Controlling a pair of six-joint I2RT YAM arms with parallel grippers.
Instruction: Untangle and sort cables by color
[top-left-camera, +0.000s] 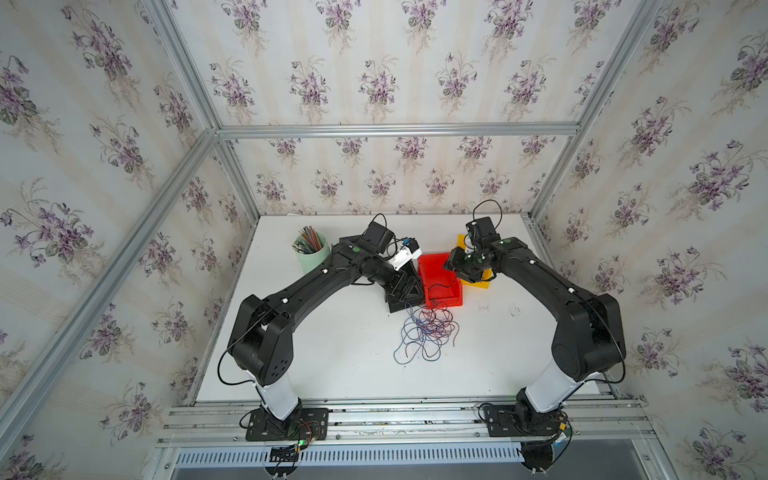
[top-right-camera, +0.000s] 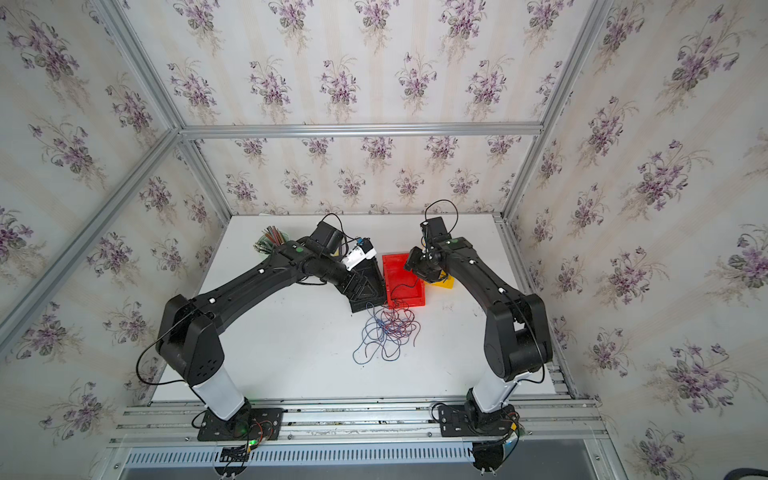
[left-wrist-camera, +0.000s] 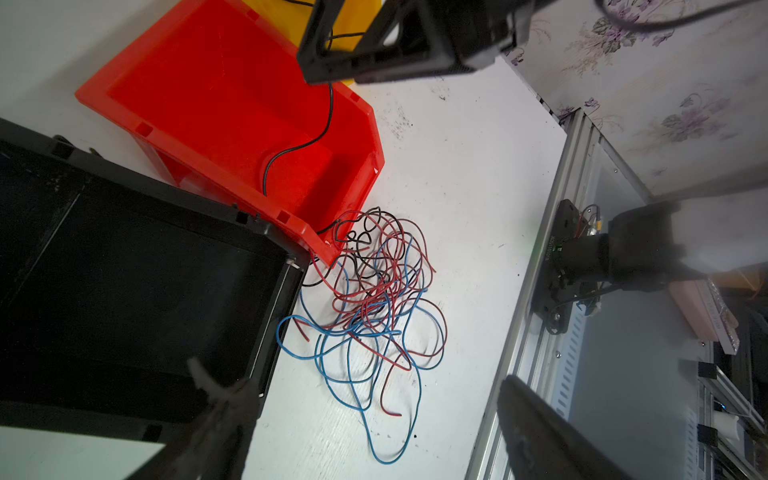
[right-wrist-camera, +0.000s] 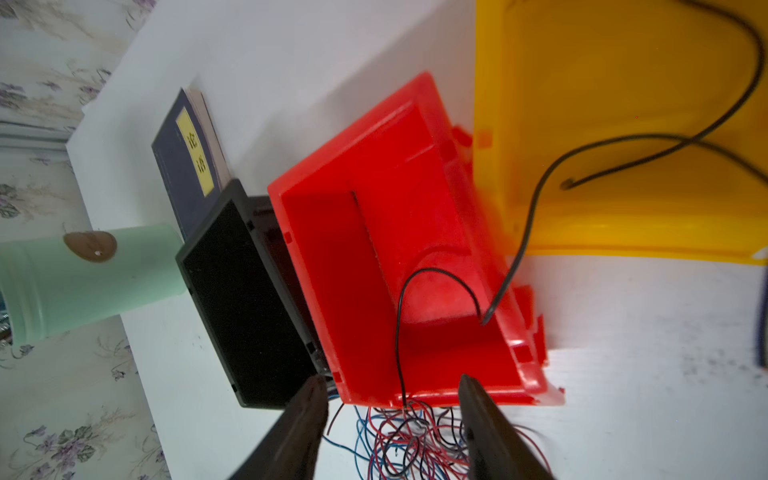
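A tangle of red, blue and black cables (left-wrist-camera: 376, 304) lies on the table in front of the bins. My left gripper hangs open over the black bin (left-wrist-camera: 136, 288), nothing between its fingers. My right gripper is open above the red bin (right-wrist-camera: 360, 304). A black cable (right-wrist-camera: 608, 144) runs from the tangle through the red bin, over its right wall and into the yellow bin (right-wrist-camera: 608, 232), where an end lies.
A green holder with colored sticks (top-left-camera: 312, 256) stands at the back left. A dark book (right-wrist-camera: 177, 164) lies behind the black bin. The table's left side and front right are otherwise clear.
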